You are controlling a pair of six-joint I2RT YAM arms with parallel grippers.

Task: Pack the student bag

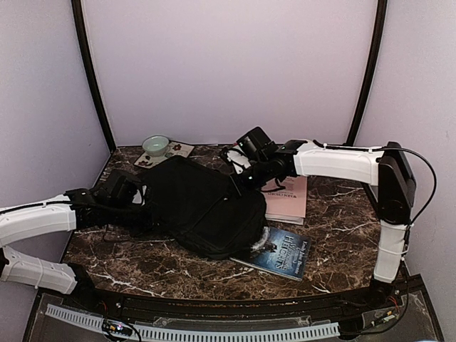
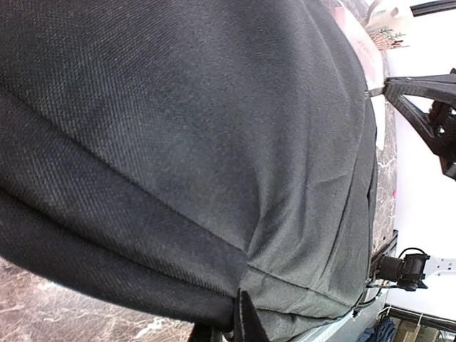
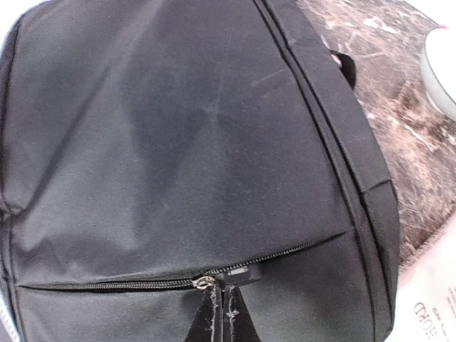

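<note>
A black backpack (image 1: 187,187) lies flat across the middle of the table. At its left edge my left gripper (image 1: 154,222) is shut on the bag's fabric; a dark fold (image 2: 178,274) runs into its fingertips in the left wrist view. My right gripper is shut above the front pocket zipper (image 3: 121,286), its tips touching the black pull tab (image 3: 242,275) beside the metal slider (image 3: 204,282). Whether the tab is pinched between them is unclear. The zipper line looks closed along its length.
A blue book (image 1: 285,255) lies partly under the bag's lower right side, with a pink book (image 1: 288,203) behind it. A green bowl (image 1: 155,144) and a patterned mat (image 1: 179,149) are at the back left. Table's front right is clear.
</note>
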